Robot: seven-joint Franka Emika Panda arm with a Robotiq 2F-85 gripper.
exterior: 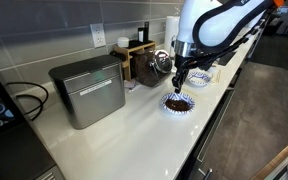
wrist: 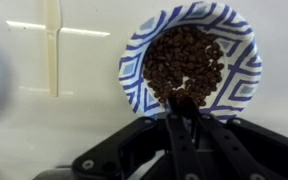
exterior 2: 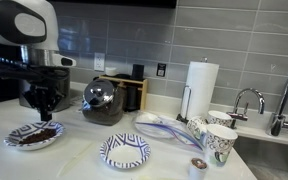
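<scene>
A blue-and-white patterned bowl [wrist: 242,80] holds dark brown coffee beans [wrist: 179,62], with a pale patch of its bottom showing near my fingertips. In exterior view 2 that bowl [exterior 2: 14,145] stands at the left of the counter, my gripper [exterior 2: 46,116] just above it. The gripper points down over the bowl's near part in the wrist view. Its fingers are shut on what look like coffee beans, small and dark against the dark tips. A second bowl [exterior 2: 125,151], white inside with a blue patterned rim, sits to the right and looks empty.
A pale wooden stick [wrist: 53,50] lies on the counter beside the bowl. A dark round-lidded pot [exterior 2: 103,100], a plastic bag [exterior 2: 169,128], a paper towel roll [exterior 2: 200,88] and patterned cups [exterior 2: 219,142] stand around. The counter's front left [exterior: 109,150] is clear.
</scene>
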